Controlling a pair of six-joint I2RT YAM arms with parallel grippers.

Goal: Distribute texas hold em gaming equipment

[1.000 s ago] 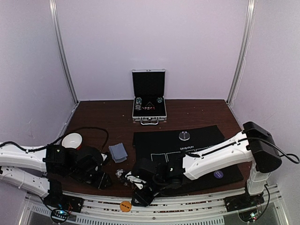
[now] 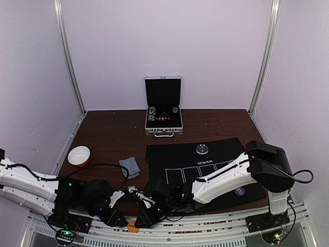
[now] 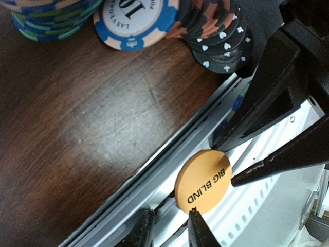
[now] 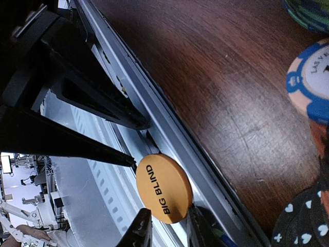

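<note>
The orange BIG BLIND disc (image 2: 133, 227) lies at the front metal rail, between the two grippers. In the left wrist view its lettered face (image 3: 203, 181) shows beyond my left gripper, whose fingertips are apart. On the disc's other side, the right fingers (image 3: 262, 170) come close to its edge. My right gripper is likewise open in its own wrist view, the disc (image 4: 163, 188) just beyond its tips and overlapping the gap. The left fingers (image 4: 110, 108) reach toward its upper left edge. Firm contact with the disc cannot be told.
Several chip stacks, including a blue-green stack (image 3: 56, 18) and black chips (image 3: 221, 51), stand near the rail. Behind are a blue-grey cloth (image 2: 129, 167), a bowl (image 2: 79, 156), an open case (image 2: 163, 118) and a black mat (image 2: 180, 154). The back left table is clear.
My left gripper has come forward and right to the rail. My right gripper has shifted left, and the orange disc has slid slightly left between them.
</note>
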